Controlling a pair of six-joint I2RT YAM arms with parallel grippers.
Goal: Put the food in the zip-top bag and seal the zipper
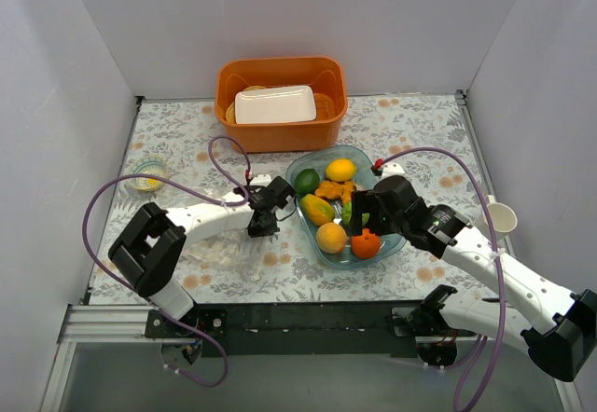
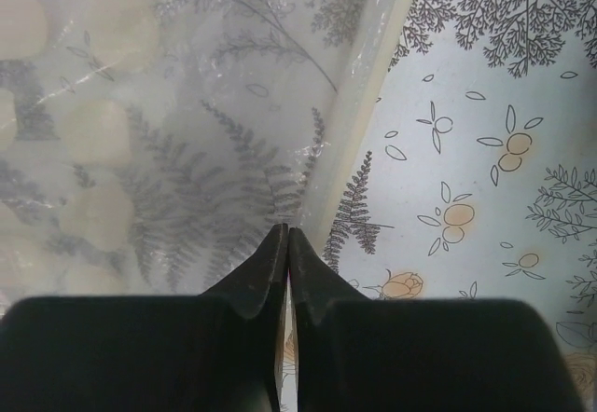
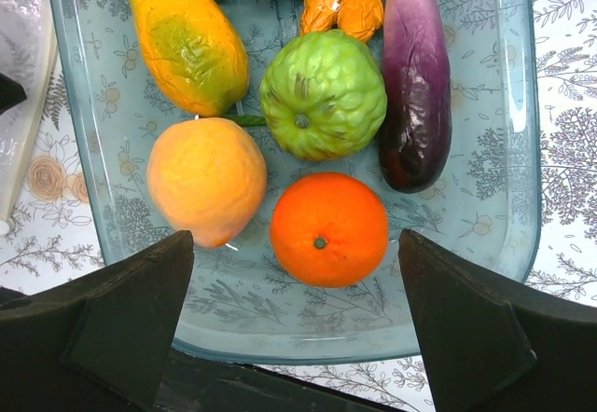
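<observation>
A clear zip top bag (image 2: 187,142) lies flat on the patterned cloth, its pale zipper edge (image 2: 359,86) running just past the tips of my left gripper. That gripper is shut, and nothing shows between its fingers; whether it touches the bag's edge I cannot tell. My right gripper is open over the glass dish, with the orange persimmon-like fruit (image 3: 329,229) lying below, between the spread fingers. Close by rest a peach-coloured fruit (image 3: 207,181), a bumpy green fruit (image 3: 323,95), a mango (image 3: 191,44) and an eggplant (image 3: 416,86).
The blue-tinted glass dish (image 3: 525,151) also holds a lemon (image 1: 340,170) and an avocado (image 1: 307,182). An orange bin (image 1: 280,137) with a white tray (image 1: 275,105) stands behind. A small bowl (image 1: 149,171) sits left, a white mug (image 1: 501,216) at the right edge.
</observation>
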